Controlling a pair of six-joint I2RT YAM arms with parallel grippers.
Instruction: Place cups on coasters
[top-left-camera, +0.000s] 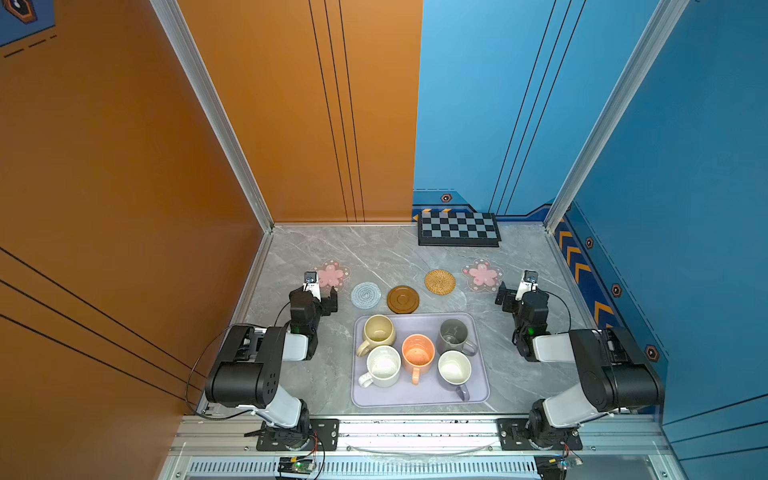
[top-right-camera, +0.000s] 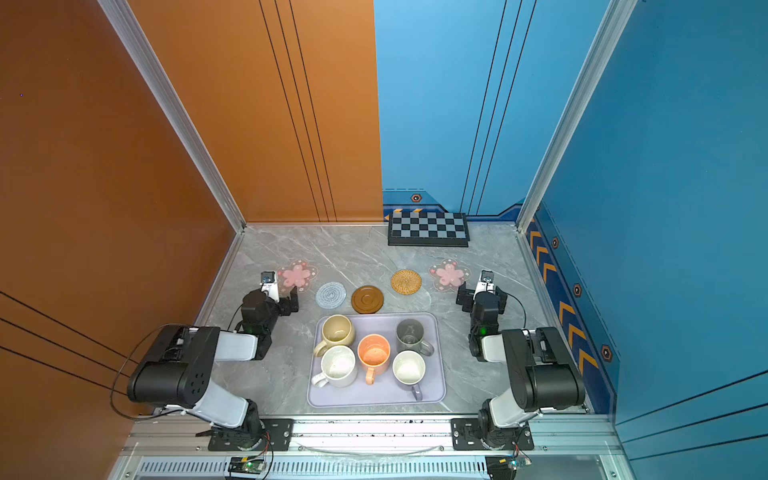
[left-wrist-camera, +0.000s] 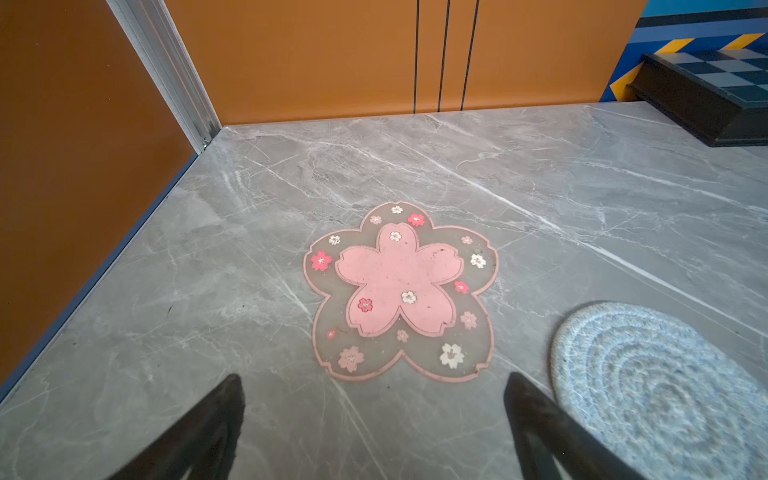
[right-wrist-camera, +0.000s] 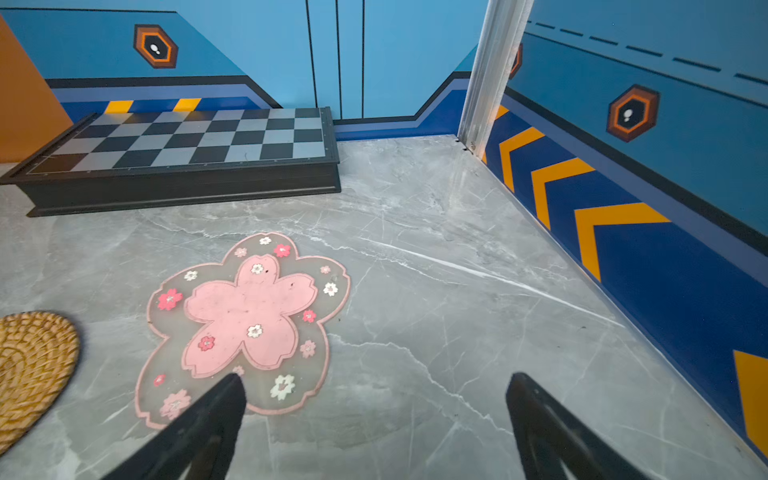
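Note:
Several cups stand upright on a lilac tray (top-left-camera: 432, 394): a tan cup (top-left-camera: 379, 329), a white cup (top-left-camera: 384, 365), an orange cup (top-left-camera: 418, 353), a grey cup (top-left-camera: 453, 334) and a white-lined cup with a grey handle (top-left-camera: 455, 369). Beyond it lie bare coasters: a left pink flower coaster (left-wrist-camera: 400, 280), a light blue round one (top-left-camera: 365, 295), a brown one (top-left-camera: 402, 299), a woven one (top-left-camera: 440, 281) and a right pink flower coaster (right-wrist-camera: 252, 312). My left gripper is open and empty, near the left flower coaster. Also open and empty, my right gripper stands near the right one.
A black checkered board (top-left-camera: 459, 229) sits against the back wall. Walls close in the grey marbled table (top-left-camera: 368, 248) at the left, right and back. Bare table shows between the tray and each arm.

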